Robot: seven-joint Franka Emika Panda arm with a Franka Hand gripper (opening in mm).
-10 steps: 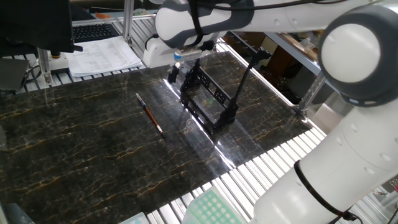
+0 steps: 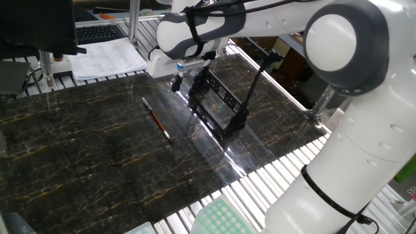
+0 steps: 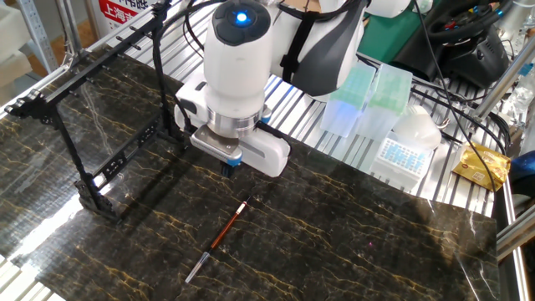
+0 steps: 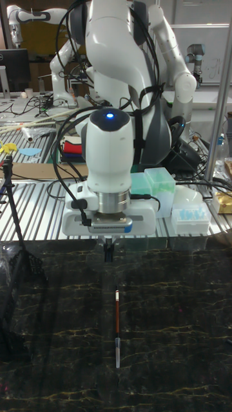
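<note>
A thin brush-like pen (image 2: 156, 120) with a brown shaft, dark tip and clear end lies flat on the dark marbled table top. In the second exterior view the pen (image 3: 222, 236) runs diagonally, its dark tip toward the arm. My gripper (image 4: 108, 250) points down above the table, beyond the pen's dark end and apart from it. Its short black fingers (image 3: 226, 170) sit close together, with nothing showing between them. From the first exterior view, the gripper (image 2: 176, 84) appears beside the black rack.
A black open-framed rack (image 2: 221, 104) stands on the table near the gripper. Translucent tubs (image 3: 348, 102) and a white tip box (image 3: 402, 162) rest on the slatted metal surface beyond the table top. Papers (image 2: 108, 59) lie on another side. Much of the marbled surface is clear.
The gripper has shifted slightly left and down in the first exterior view, and the arm's links have swung left with it. The pen and the rack have stayed put.
</note>
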